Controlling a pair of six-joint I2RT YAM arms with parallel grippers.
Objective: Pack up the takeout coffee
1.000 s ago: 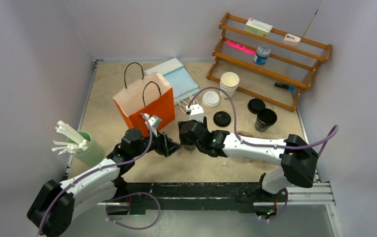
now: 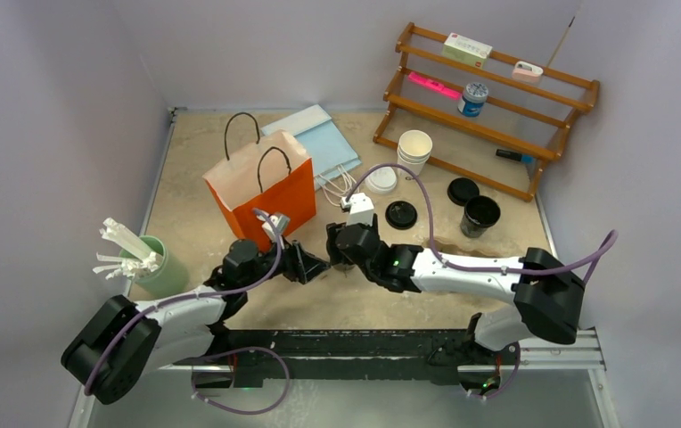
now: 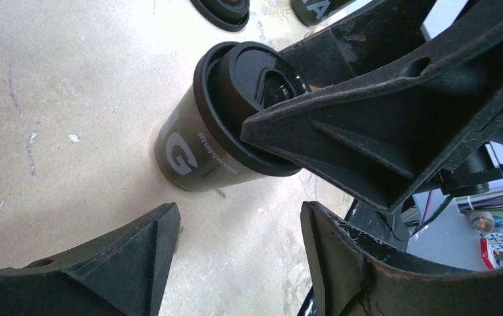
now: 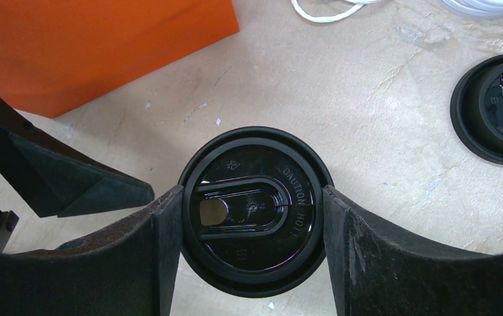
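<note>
A grey takeout cup with a black lid stands on the table in front of the orange paper bag. My right gripper is shut on the lidded cup, its fingers at either side of the lid. Just to the left of the cup, my left gripper is part open with nothing between its fingers; the cup is beyond its fingertips in the left wrist view.
Spare black lids, white lids, white cups and a dark cup stand behind and to the right. A straw holder is at left, a wooden rack at back right.
The left arm has shifted slightly, its gripper a little nearer the front and right. The right arm has moved slightly toward the front, still at the cup.
</note>
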